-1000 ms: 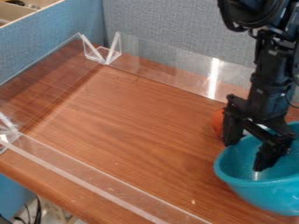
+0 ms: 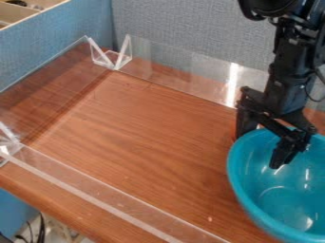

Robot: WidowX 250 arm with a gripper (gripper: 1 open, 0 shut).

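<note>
My black gripper (image 2: pixel 269 138) is at the right, low over the far-left rim of a turquoise bowl (image 2: pixel 278 205), its fingers angled down toward the bowl's interior and upper edge. It looks open, though the dark fingers overlap and any gap is hard to make out. The bowl sits at the lower right of the wooden surface, cut off by the frame's right edge.
The wooden surface (image 2: pixel 127 142) is clear to the left. Clear plastic barriers line its edges, with a clear corner bracket (image 2: pixel 112 57) at the back left. Blue padded walls and cables lie outside it at the left.
The gripper has shifted slightly left and up. The bowl has moved a little left, and the orange-red object that showed behind the gripper is now almost hidden.
</note>
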